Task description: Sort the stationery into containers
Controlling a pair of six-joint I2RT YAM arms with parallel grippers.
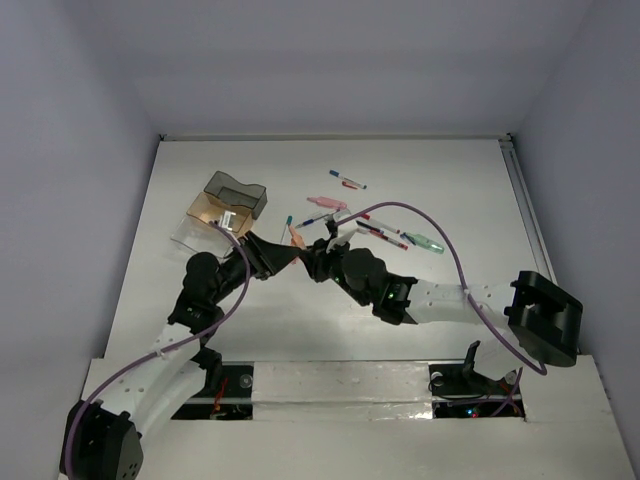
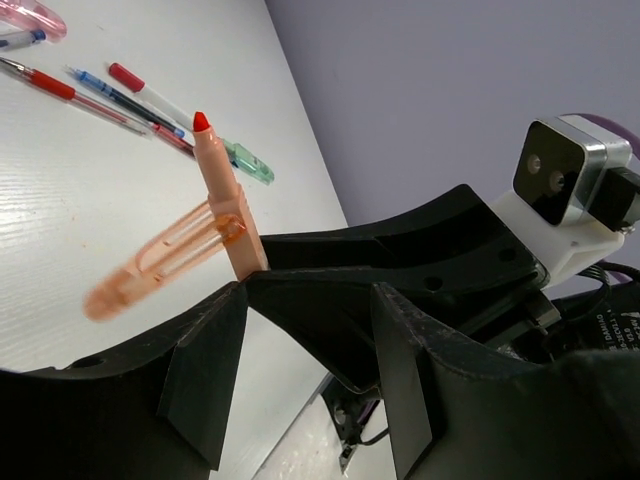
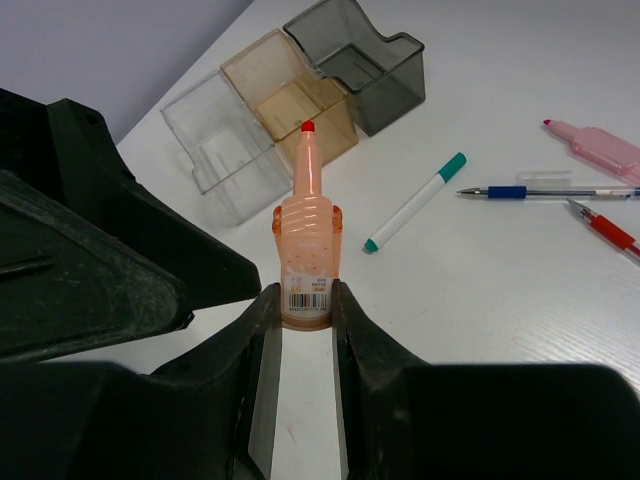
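An orange highlighter (image 2: 222, 190) with a red-orange tip, its hinged cap swung open, is gripped at its lower end by my right gripper, which is shut on it. My left gripper stands open and faces the right gripper; its fingers (image 2: 205, 375) have nothing between them. In the right wrist view, a left finger (image 3: 190, 265) reaches in from the left, just beside the highlighter. Three joined containers, one clear (image 3: 225, 150), one amber (image 3: 275, 75) and one dark grey (image 3: 375, 75), stand at the back left; inside the amber one lies a bare floor.
A green-capped white marker (image 3: 415, 202) lies near the containers. Several pens, a pink highlighter (image 1: 327, 202) and a green highlighter (image 1: 428, 243) are spread over the middle and right. The table's front part is clear.
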